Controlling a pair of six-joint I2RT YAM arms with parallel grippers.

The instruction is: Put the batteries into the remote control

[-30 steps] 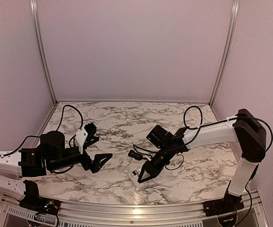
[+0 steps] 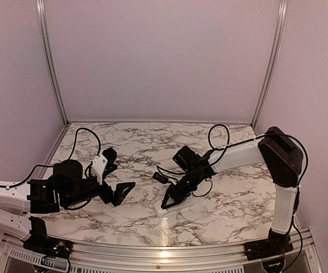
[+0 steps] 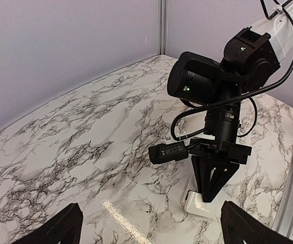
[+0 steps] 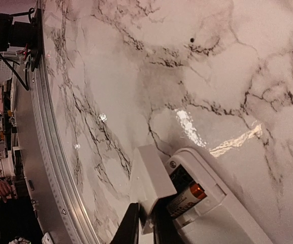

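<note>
A white remote control (image 4: 227, 223) lies on the marble table near the front centre, its battery bay open and holding a battery (image 4: 187, 201) with an orange end. The white battery cover (image 4: 151, 173) is tilted up beside the bay, at the fingertips of my right gripper, which is over the remote (image 2: 174, 209); whether it grips the cover is unclear. My left gripper (image 2: 124, 190) hangs open at the left, away from the remote, with nothing between its fingers.
The table (image 2: 141, 142) is clear behind and between the arms. A metal rail (image 2: 164, 250) runs along the front edge, and pale walls enclose the back and sides.
The right arm has shifted a little to the left, its elbow drawn inward, with the gripper staying at the remote. The left gripper has moved only slightly.
</note>
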